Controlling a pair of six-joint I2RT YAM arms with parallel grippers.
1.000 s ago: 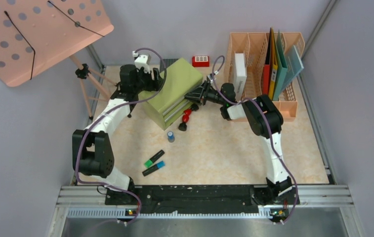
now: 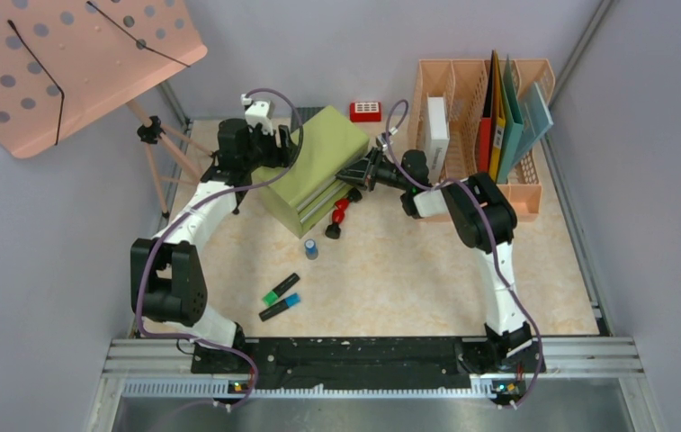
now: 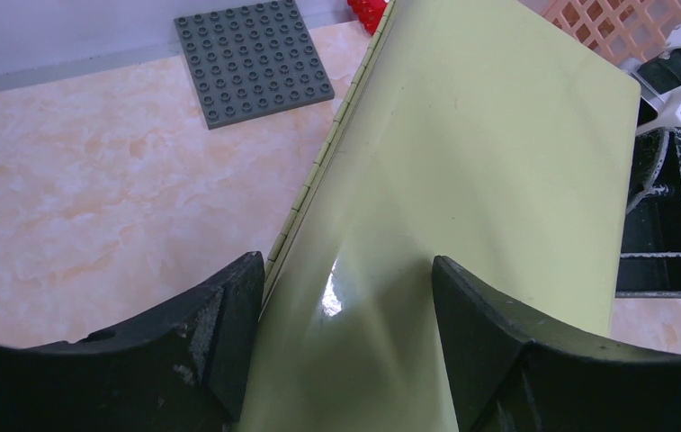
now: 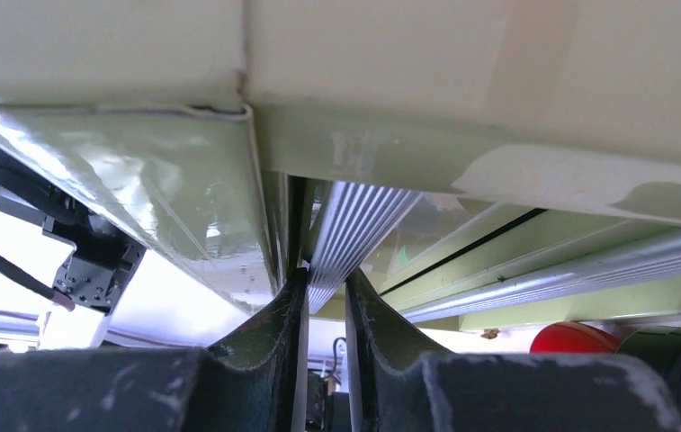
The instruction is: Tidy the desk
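A green box with drawers [image 2: 318,153] sits askew at the back left of the desk, seen close in both wrist views. My left gripper is part open astride its back edge and glossy top, fingers against it; whether it grips cannot be told. My right gripper is at the drawer front, fingertips at a ribbed silver strip [image 4: 361,225]; whether they hold it is unclear. Red-and-black objects [image 2: 339,214] lie before the box. A blue-capped cylinder [image 2: 311,248] stands nearer, with green [image 2: 281,287] and blue [image 2: 279,306] capped markers in front.
A pink organizer [image 2: 521,193] with folders and a white box stands at the back right. A red keypad object [image 2: 365,111] and grey studded plate [image 3: 254,63] lie behind. A pink board on a stand [image 2: 76,63] overhangs the left. The front middle is clear.
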